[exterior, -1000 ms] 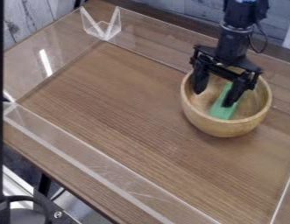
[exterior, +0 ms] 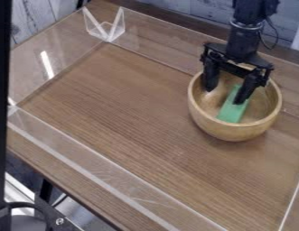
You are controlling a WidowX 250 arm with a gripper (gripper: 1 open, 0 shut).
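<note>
A round wooden bowl (exterior: 212,126) sits at the right of the table, holding a green object (exterior: 234,107). The black gripper (exterior: 230,83) reaches down from the arm at the top right into the bowl, its fingers open over and around the upper part of the green object. The fingertips are partly hard to make out against the bowl.
A clear V-shaped holder (exterior: 103,25) stands at the back left. The wooden table (exterior: 109,117) is clear across its middle and front. A dark round object (exterior: 19,217) is at the bottom left corner.
The gripper has shifted slightly within the bowl, its fingers still open over the green object. The bowl has stayed about where it was.
</note>
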